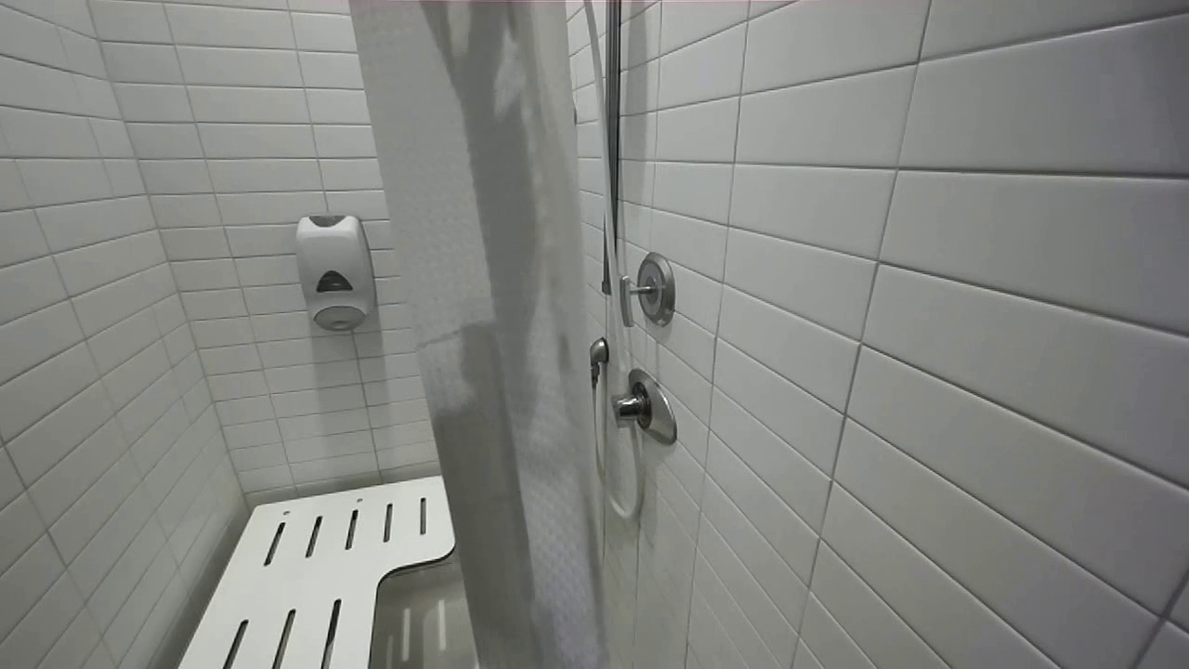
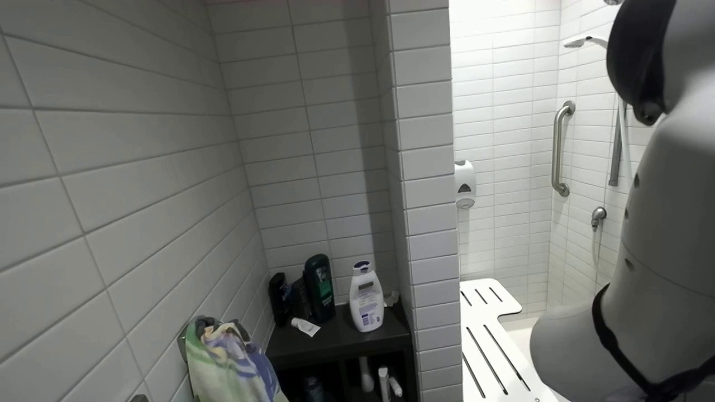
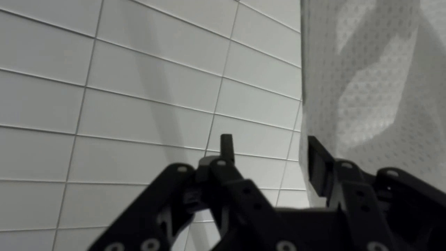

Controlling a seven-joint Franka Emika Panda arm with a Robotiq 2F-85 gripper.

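A pale, dimpled shower curtain (image 1: 479, 279) hangs in front of the shower in exterior view 1. In the wrist view the same curtain (image 3: 376, 104) fills the right side, its edge running down beside my right finger (image 3: 321, 167). My gripper is open, with a wide gap between its fingers through which tiled wall shows. The curtain's edge lies just inside the right finger, seemingly beyond it; whether they touch is unclear. Neither exterior view shows the gripper; only part of my arm (image 2: 677, 201) is seen, at the right of exterior view 2.
A slotted white bench (image 1: 334, 535) stands behind the curtain, with a soap dispenser (image 1: 336, 273) above it. Shower valves (image 1: 658, 290) stick out from the right wall. Bottles, including a white one (image 2: 366, 298), stand on a dark shelf (image 2: 342, 338) near a hanging towel (image 2: 228, 362).
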